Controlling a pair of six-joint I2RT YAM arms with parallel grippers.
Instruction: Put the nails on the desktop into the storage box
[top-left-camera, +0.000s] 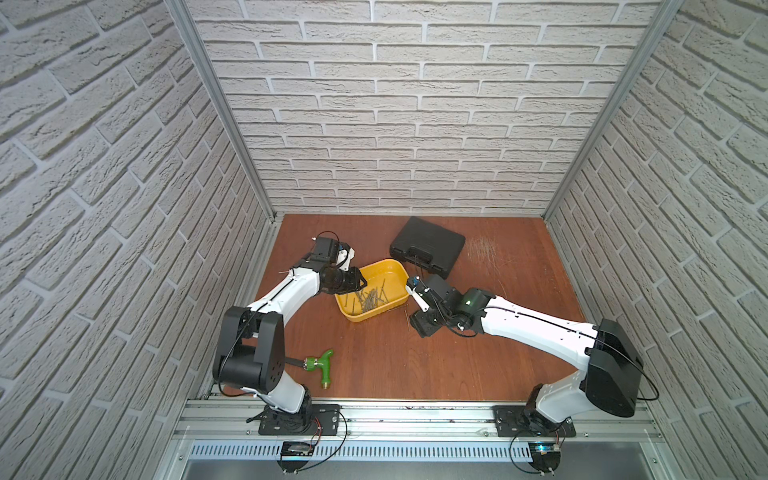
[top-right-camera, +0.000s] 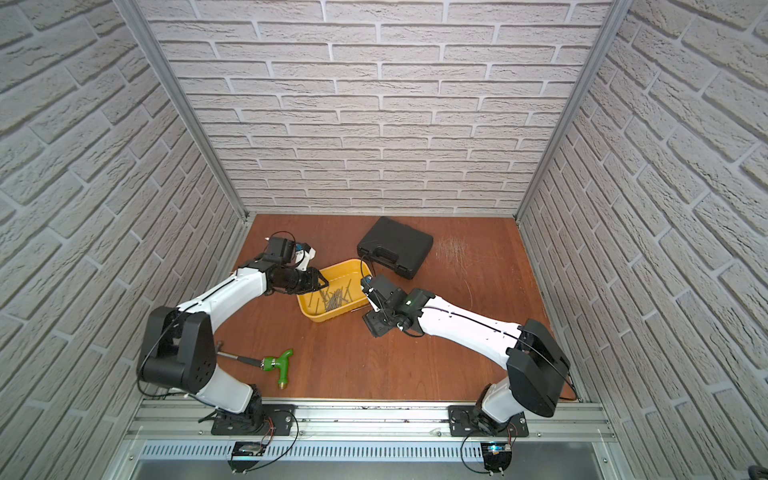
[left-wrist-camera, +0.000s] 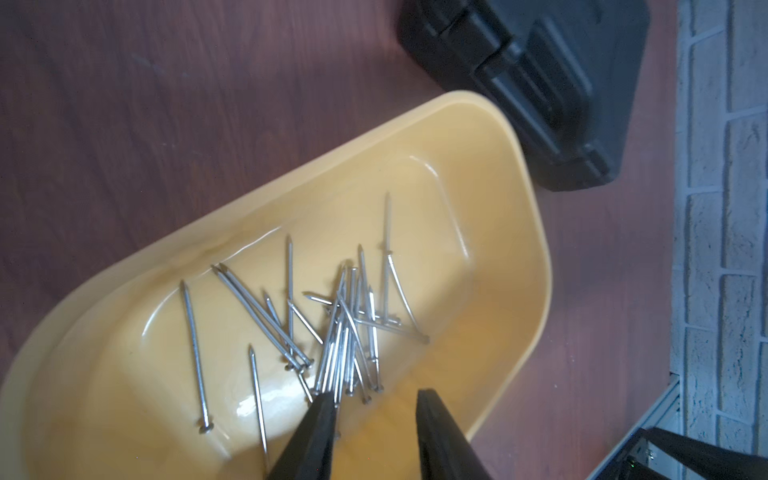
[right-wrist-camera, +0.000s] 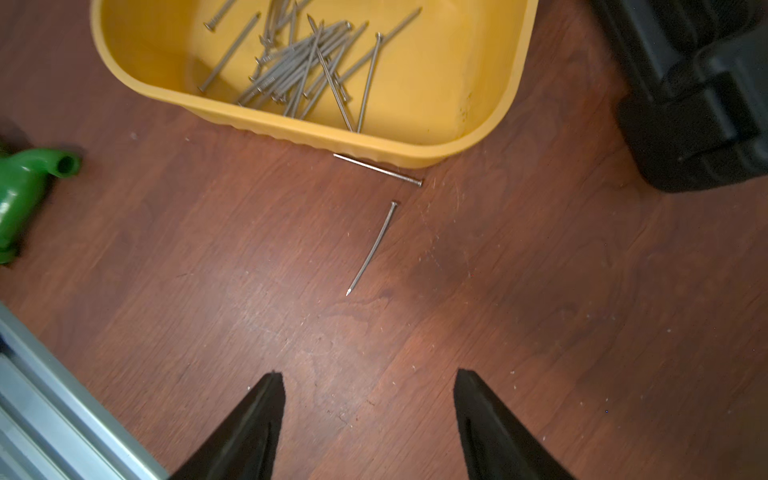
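Observation:
Several nails (right-wrist-camera: 308, 68) lie in the yellow storage box (right-wrist-camera: 400, 149). Outside it, two nails rest on the desktop: one nail (right-wrist-camera: 376, 169) along the box's near wall, and a second nail (right-wrist-camera: 373, 248) slightly farther out, in the right wrist view. My right gripper is over the desk on the near side of these two, its fingers apart with nothing between them. Over the left part of the box, my left gripper stands with its fingers apart and no nail visible between them.
Behind the box, to the right, sits a black case (top-left-camera: 428, 244). A green-handled tool (top-left-camera: 321, 364) lies at the front left. The right half of the desktop (top-left-camera: 536, 280) is mostly free.

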